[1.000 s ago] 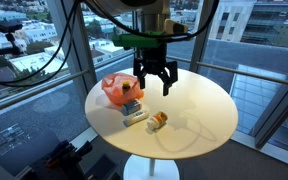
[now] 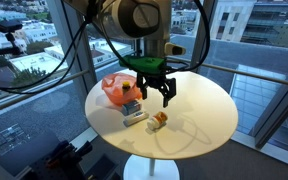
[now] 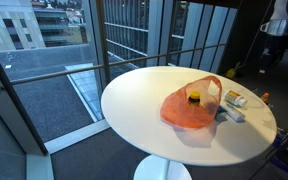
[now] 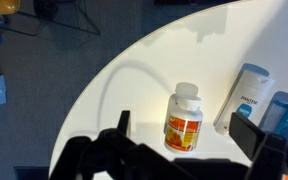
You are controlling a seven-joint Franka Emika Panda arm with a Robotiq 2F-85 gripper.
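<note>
My gripper [image 2: 155, 94] hangs above the round white table, its fingers apart and nothing between them. In the wrist view, the gripper points down with its black fingers [image 4: 112, 150] on either side of a white bottle [image 4: 183, 118] with an orange and yellow label. That bottle [image 2: 157, 121] lies on its side on the table, below the gripper and apart from it. Close by are a white tube-like item [image 4: 242, 98] and a blue item [image 4: 284, 117]. An orange mesh bag [image 3: 189, 107] rests on the table with a yellow-capped dark bottle [image 3: 194, 97] at it.
Much of the white table top [image 3: 144, 95] is bare, including the side away from the bag. The table's rounded edge [image 4: 82, 100] runs near the bottle. Tall windows surround the area, and dark cables loop from the arm.
The gripper has come down somewhat toward the table and the lying bottle. The objects on the table have stayed in place.
</note>
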